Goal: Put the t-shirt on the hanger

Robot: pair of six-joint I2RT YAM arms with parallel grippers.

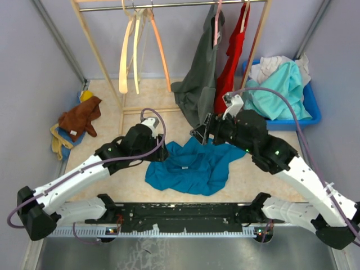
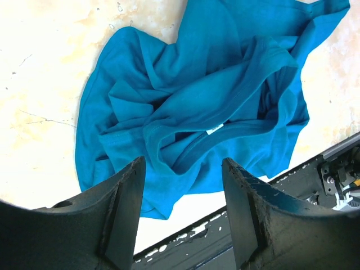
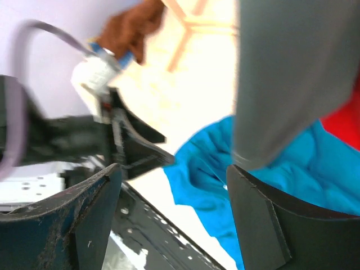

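A blue t-shirt [image 1: 188, 174] lies crumpled on the table, its neck opening facing up with a white tag [image 2: 215, 129] inside the collar. Over its left side my left gripper [image 1: 163, 153] is held with its fingers parted; the left wrist view shows nothing between them. My right gripper [image 1: 198, 134] stands open and raised near the lower end of the grey garment [image 1: 198, 79], with a gap between its fingers in the right wrist view. Empty hangers, two pale [image 1: 125, 62] and one orange [image 1: 160, 50], hang from the rack's rail [image 1: 180, 4].
A red garment [image 1: 229, 62] hangs beside the grey one. At the back right is a blue bin [image 1: 292, 125] filled with cloth. A brown cloth [image 1: 80, 118] lies in a pile at the left. Bare table separates that pile from the t-shirt.
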